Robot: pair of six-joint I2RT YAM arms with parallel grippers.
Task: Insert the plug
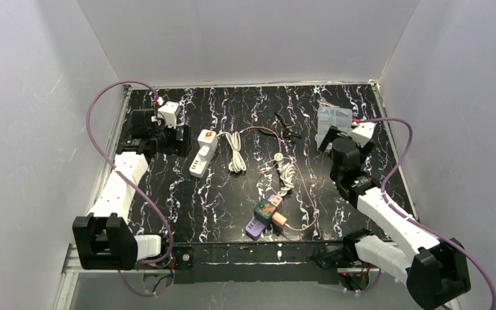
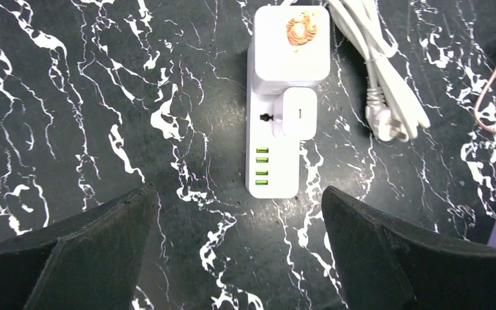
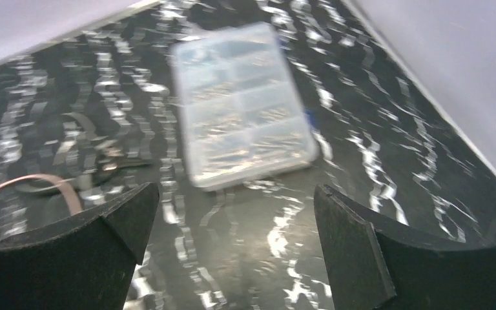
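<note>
A white power strip lies left of centre with a square adapter and a smaller white plug on it; a coiled white cord lies beside it. My left gripper hangs open over the table just left of the strip, empty. In the top view a purple strip with a green block and orange plugs sits at the front centre. My right gripper is open and empty, near the clear parts box at the back right.
The parts box lies near the back right corner, black pliers left of it. Thin pink cables cross the centre. Walls border the table at back and sides; my left arm's base is at the front left.
</note>
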